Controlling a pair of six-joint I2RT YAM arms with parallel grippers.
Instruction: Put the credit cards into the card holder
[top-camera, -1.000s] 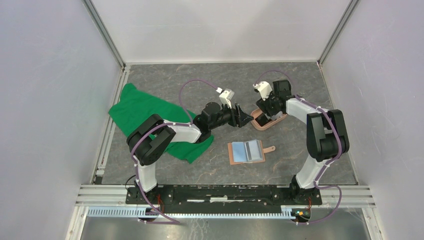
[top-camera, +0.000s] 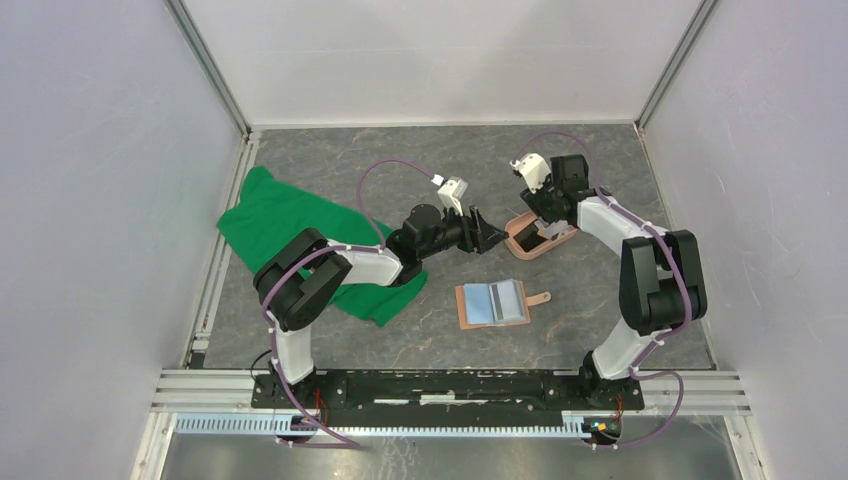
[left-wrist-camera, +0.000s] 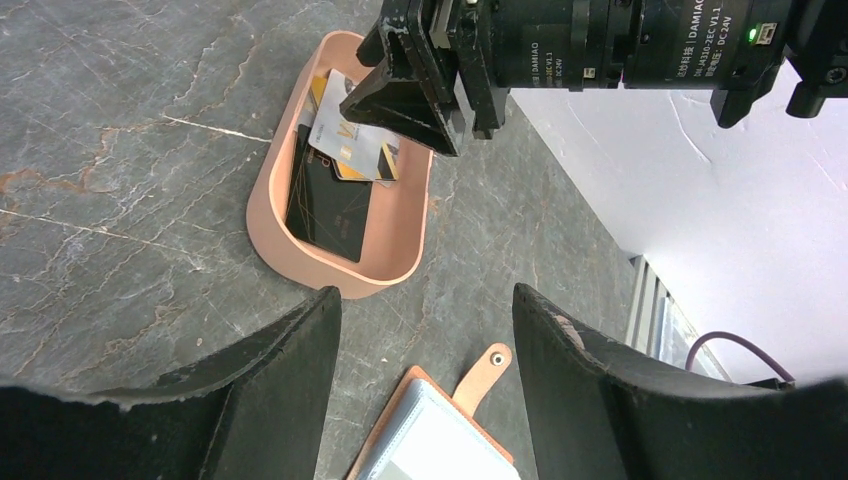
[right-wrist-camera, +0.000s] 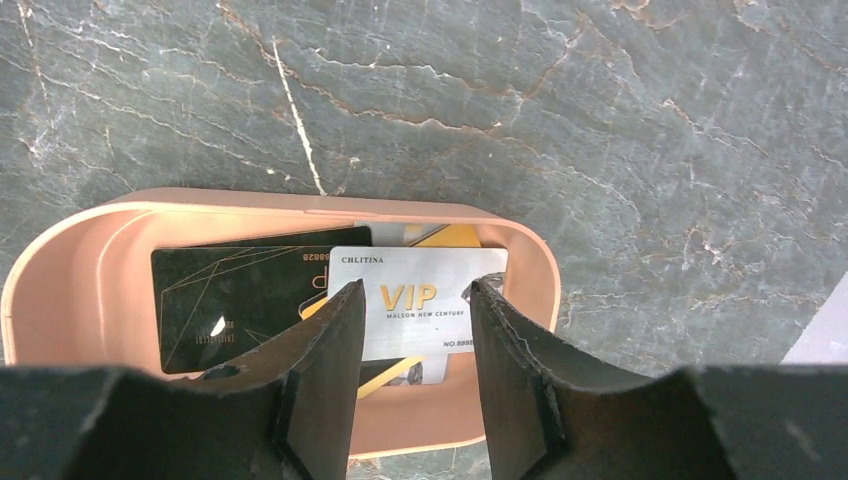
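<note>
Several cards lie overlapping in a pinkish tray (right-wrist-camera: 250, 203). Uppermost is a white VIP card (right-wrist-camera: 415, 290), partly over a black card (right-wrist-camera: 240, 290), with yellow-edged cards showing beneath it. My right gripper hovers above the white card, its fingers parted on either side of it; no card is visibly held. Left of the tray, my left gripper (top-camera: 497, 236) is open, and its wrist view shows a wide empty gap between the fingers. The card holder (top-camera: 493, 304) lies spread open on the table, pale blue and clear inside, with its strap (top-camera: 539, 299) pointing right.
A green cloth (top-camera: 300, 225) covers the table's left part, partly under the left arm. Bare grey marble surrounds the tray and the card holder. White walls (top-camera: 740, 200) close off the sides and back.
My right gripper has shifted slightly right and toward the back over the tray. The tray itself sits slightly farther right. The left arm and the card holder have not moved.
</note>
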